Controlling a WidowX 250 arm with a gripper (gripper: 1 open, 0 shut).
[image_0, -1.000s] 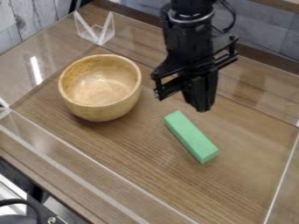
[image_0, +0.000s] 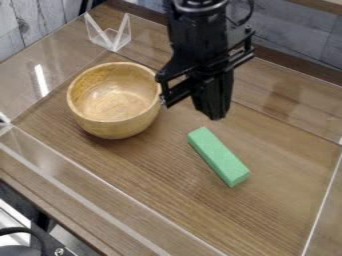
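The black gripper (image_0: 197, 92) hangs over the table at upper centre, pointing down toward the front; whether its fingers are open or shut is hard to see. A wooden bowl (image_0: 112, 100) sits at the left, close beside the gripper, and looks empty. A green rectangular block (image_0: 218, 157) lies flat on the table, below and in front of the gripper, apart from it.
A small clear plastic V-shaped object (image_0: 110, 32) stands at the back left. The wooden table (image_0: 267, 210) is clear on the right and in front. Black cables lie at the lower left edge.
The gripper has shifted slightly to the left, toward the bowl. The bowl and the green block have not moved.
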